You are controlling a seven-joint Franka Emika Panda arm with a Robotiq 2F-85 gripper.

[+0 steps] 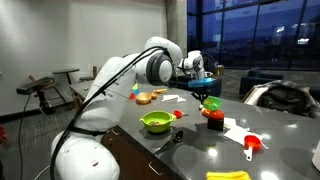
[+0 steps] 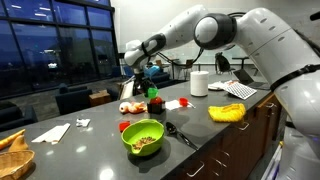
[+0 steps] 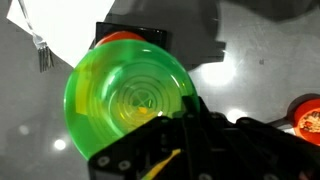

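Observation:
A translucent green cup or bowl (image 3: pixel 128 62) hangs tilted from my gripper, which is shut on its rim. In the wrist view its round mouth faces the camera, with something orange-yellow showing inside or through it. Just below, a red bowl-like thing (image 1: pixel 215 115) sits on a black block (image 1: pixel 216 125); in the wrist view the green piece hides most of them. From the second exterior side, the green piece (image 2: pixel 152 92) shows right above the black block (image 2: pixel 155 108). Whether the two touch is hard to tell.
A larger green bowl (image 2: pixel 145 137) and a dark ladle (image 2: pixel 181 133) lie toward the counter's near edge. A yellow cloth (image 1: pixel 228 175), a red pan (image 1: pixel 252 142) and white papers (image 1: pixel 237 132) are spread around. A chair stands behind the counter.

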